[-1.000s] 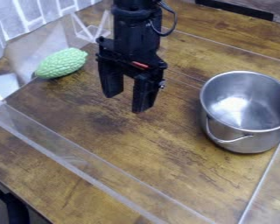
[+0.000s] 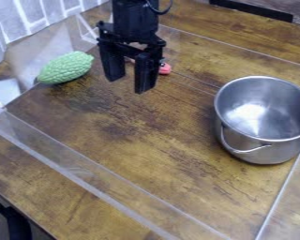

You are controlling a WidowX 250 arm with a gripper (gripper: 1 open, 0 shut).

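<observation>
My black gripper (image 2: pixel 128 71) hangs over the upper middle of the wooden surface, its two fingers apart with nothing seen between them. Behind it, partly hidden, lies a small pink object (image 2: pixel 164 68). A green textured corn-like toy (image 2: pixel 65 68) lies at the upper left. A large steel pot (image 2: pixel 262 122) stands at the right.
Clear plastic walls (image 2: pixel 102 178) border the work area along the left and lower left, and another edge runs at the lower right. The middle and foreground of the wood surface are bare.
The gripper has moved up in the view, toward the back and slightly left, uncovering more of the pink object. The pot and green toy have not moved.
</observation>
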